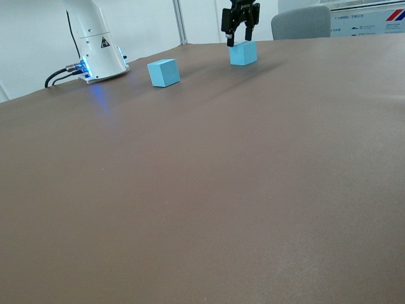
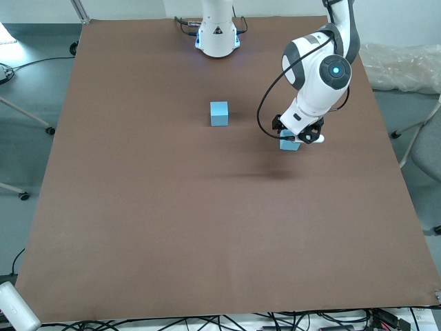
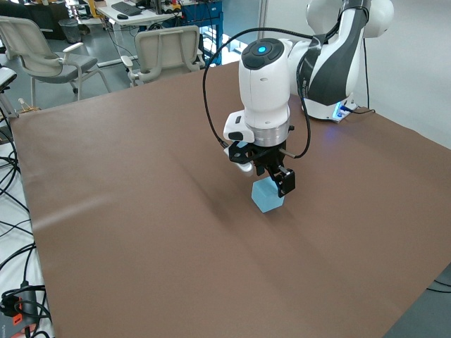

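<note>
Two light blue cubes rest on the brown table. The lone one sits mid-back; it shows at left in the top view. The other is under the white arm's black gripper, which hangs just above this cube in the top view, fingers apart and nothing visible between them. In the right view this cube is partly behind the gripper, and the lone cube is mostly hidden by the arm.
A white robot base with cables stands at the back edge. Loose cables run along one side, off the tabletop. Chairs stand beyond the table. The table's front and middle are clear.
</note>
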